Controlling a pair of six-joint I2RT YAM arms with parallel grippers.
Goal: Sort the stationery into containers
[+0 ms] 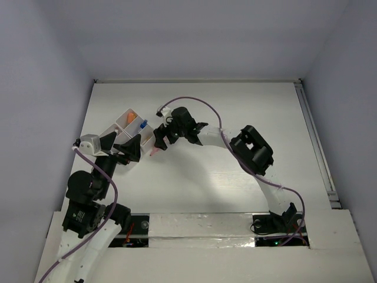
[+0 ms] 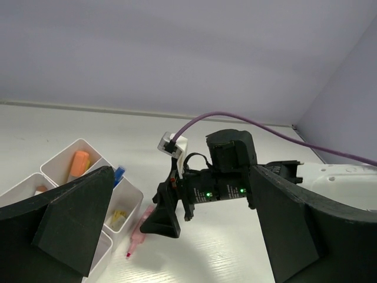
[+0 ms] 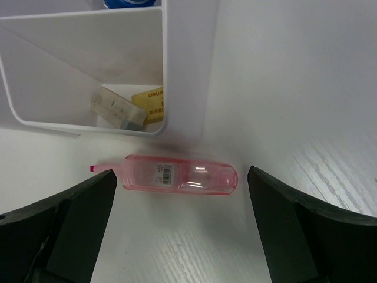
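Note:
A pink translucent pen-like bottle with a narrow tip lies on the table beside the white divided container. My right gripper is open over it, the bottle between and below its fingers in the right wrist view. The container's compartments hold an orange item, a blue item, a yellow piece and a pale block. My left gripper stands open above the container's left part, hiding some of it; nothing shows between its fingers.
The white table is clear in front of and behind the right arm. Walls close in the back and sides. The right arm covers part of the table's right middle.

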